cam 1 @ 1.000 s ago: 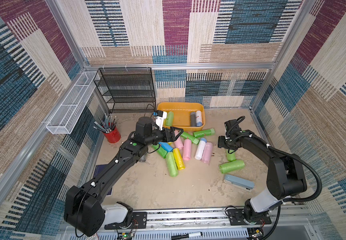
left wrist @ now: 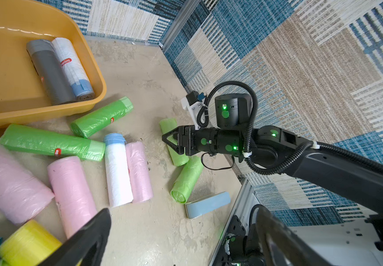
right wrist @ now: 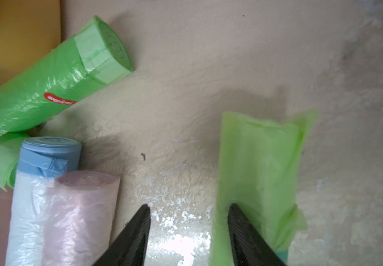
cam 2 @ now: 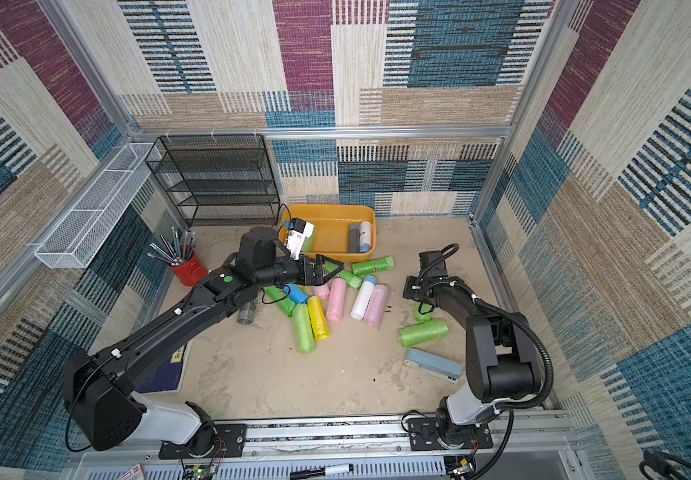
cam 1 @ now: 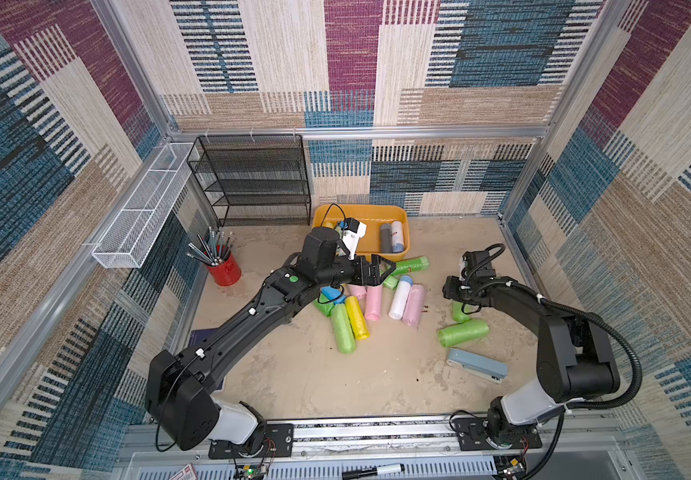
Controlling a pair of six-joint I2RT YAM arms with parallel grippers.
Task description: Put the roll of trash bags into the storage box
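Observation:
My right gripper hangs over the table with its fingers apart and nothing between them. A light green roll [right wrist: 258, 164] lies beneath it; one fingertip overlaps the roll in the right wrist view, while the gap shows bare table. Whether that finger touches it I cannot tell. Another light green roll [cam 1: 464, 332] lies just in front. The yellow storage box [cam 1: 406, 232] stands at the back, with a grey roll [left wrist: 51, 73] and a white roll [left wrist: 73, 66] inside. Over the cluster of rolls, my left gripper [cam 1: 387, 270] is open and empty.
Green rolls [left wrist: 105, 117], pink rolls [left wrist: 71, 190], a white roll with blue end [left wrist: 117, 173] and a yellow roll [cam 1: 356, 318] crowd the middle. A blue-grey stapler [cam 1: 477, 365] lies front right. The red pen cup [cam 1: 225, 272] stands left. The front middle of the table is clear.
The left arm has swung to the right, across the front of the box. My right gripper has shifted slightly right, closer over the light green roll. The rolls look unmoved.

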